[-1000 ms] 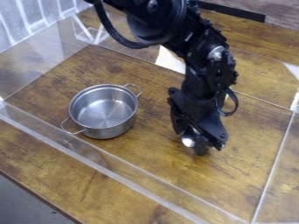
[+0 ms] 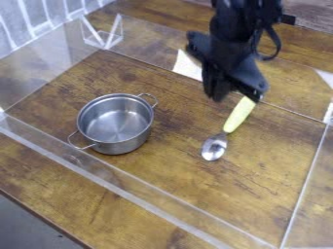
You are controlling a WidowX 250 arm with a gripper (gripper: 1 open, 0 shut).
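Note:
My black gripper (image 2: 224,78) is raised at the upper middle, blurred, its fingers pointing down; whether anything is between them is hard to tell. Below it to the right lies a spoon (image 2: 215,147) with a pale yellow handle (image 2: 239,115), bowl toward the front, on the wooden table (image 2: 156,195). A steel pot (image 2: 115,124) with two wire handles sits left of the spoon.
A clear wall (image 2: 143,204) runs along the front left of the table. White pieces (image 2: 104,32) stand at the back left. The front middle of the table is clear.
My gripper has risen up and back from over the spoon, uncovering it on the table. The pot has stayed in place.

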